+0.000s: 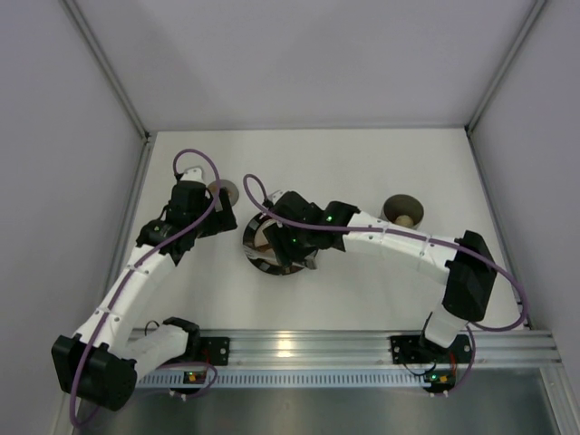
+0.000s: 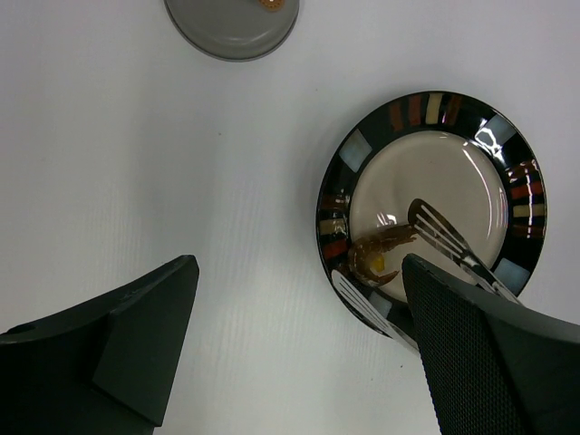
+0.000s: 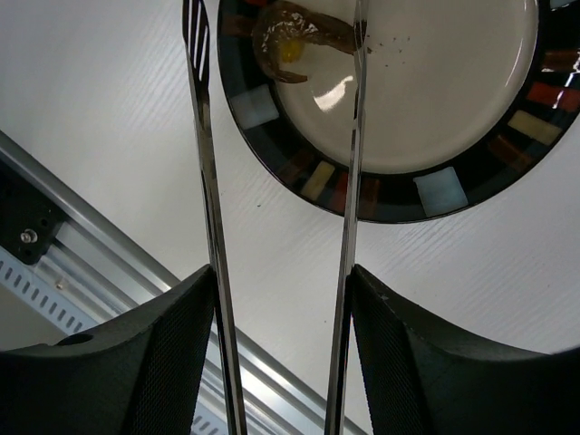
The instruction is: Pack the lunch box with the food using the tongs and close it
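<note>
A dark-rimmed plate [image 1: 257,264] with a pale centre lies on the table, a brown shrimp-like piece of food [image 2: 376,254] on its left part. My right gripper [image 1: 286,245] is over the plate, its fingers apart. Two long metal utensils run out from between its fingers; one with a flat slotted head [image 2: 444,240] reaches over the plate, and another utensil [image 2: 367,310] crosses the rim. In the right wrist view, the handles lie along the inner sides of the fingers [image 3: 168,349]; whether they touch is unclear. To the plate's left, my left gripper [image 1: 217,218] stands open and empty.
A small grey round dish [image 2: 234,32] holding something golden sits beyond my left gripper. On the right, a brown round dish [image 1: 401,201] has a pale thing in it. Free table [image 1: 335,154] lies behind the plate; a metal rail [image 1: 362,343] borders the front.
</note>
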